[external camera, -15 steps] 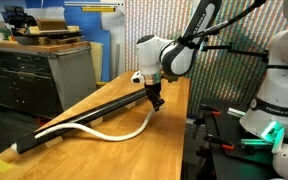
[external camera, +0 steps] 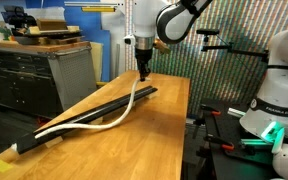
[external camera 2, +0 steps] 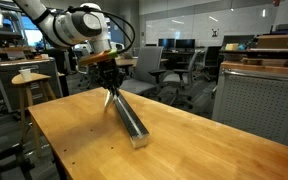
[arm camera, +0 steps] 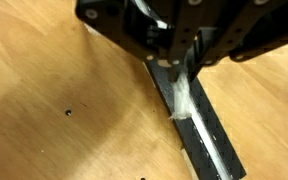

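Observation:
A whitish, flexible cord (external camera: 118, 119) curves along the table beside a long black channel (external camera: 81, 118). Its near-left end lies over the channel's left end, and its far end rises to my gripper (external camera: 142, 76), which is shut on it above the channel's far end. The wrist view shows the cord's frayed pale end (arm camera: 183, 100) coming out from between the fingers of the gripper, over the black channel (arm camera: 215, 137). In exterior view 2 the gripper (external camera 2: 111, 89) hangs above the far end of the channel (external camera 2: 131, 119).
The wooden table (external camera 2: 214, 145) is otherwise bare around the channel, with wide free room. A grey cabinet (external camera: 59, 80) stands behind its back edge. A stool (external camera 2: 34, 90) and office chairs (external camera 2: 176, 85) stand beyond.
My gripper has risen and moved left and back, from low beside the channel to above its far end. The cord's held end has been lifted with it.

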